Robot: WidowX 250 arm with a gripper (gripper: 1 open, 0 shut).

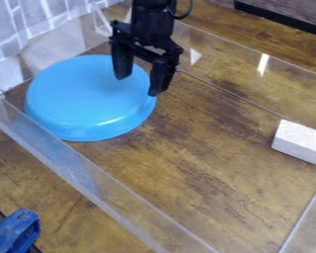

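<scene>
My black gripper (145, 65) is at the top centre, pointing down over the right rear edge of a round, flat blue object (84, 99) on the wooden floor of the bin. Its two fingers stand apart, one at the left over the blue object and one at the right. Nothing shows held between them, and I cannot tell whether the tips touch the blue object.
A white block (303, 140) lies at the right. A clear plastic wall runs diagonally across the lower left, with a blue item (8, 233) beyond it in the corner. The middle and right of the wooden floor (213, 168) are mostly clear.
</scene>
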